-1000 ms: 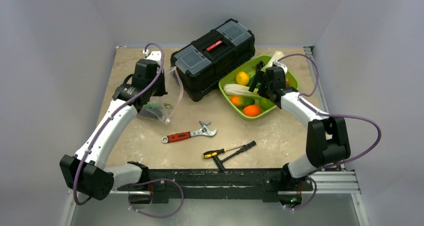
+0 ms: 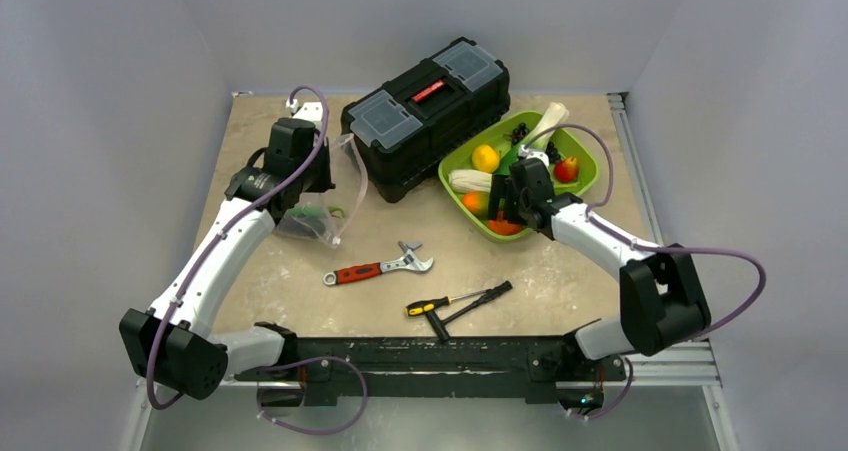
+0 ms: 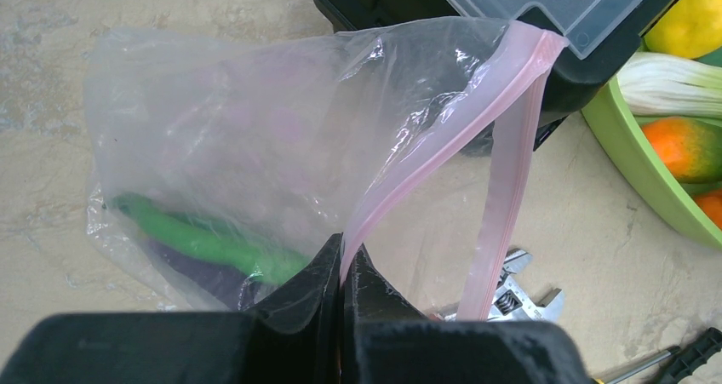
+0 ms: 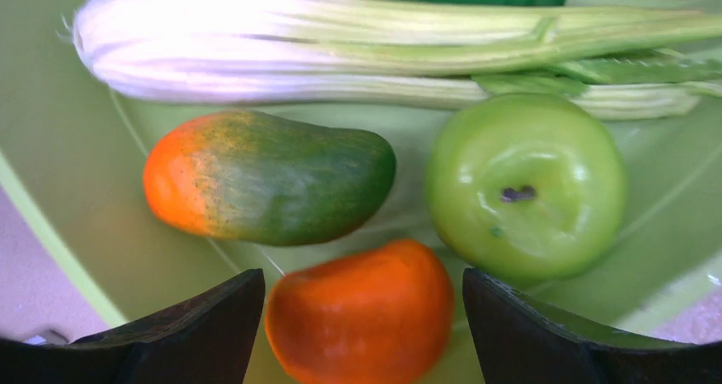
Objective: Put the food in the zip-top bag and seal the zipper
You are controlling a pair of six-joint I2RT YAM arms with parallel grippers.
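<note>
A clear zip bag (image 3: 213, 111) with a pink zipper holds a green vegetable (image 3: 196, 239) and something dark. My left gripper is shut on the bag's zipper edge. The green basket (image 2: 455, 161) holds a yellow fruit (image 2: 485, 157), corn or celery-like stalks (image 4: 281, 39), a mango (image 4: 268, 175), a green apple (image 4: 524, 188), an orange fruit (image 4: 358, 316), grapes and a red fruit (image 2: 565, 170). My right gripper is open just over the orange fruit, its fingers on either side of it.
A black toolbox (image 2: 425, 111) stands at the back, beside bag and basket. An adjustable wrench (image 2: 380, 269), a screwdriver (image 2: 428, 304) and another black tool (image 2: 470, 306) lie at the front. Bare table lies between them.
My right gripper has moved toward the front and left, down over the orange fruit in the basket. The left arm and bag look unchanged.
</note>
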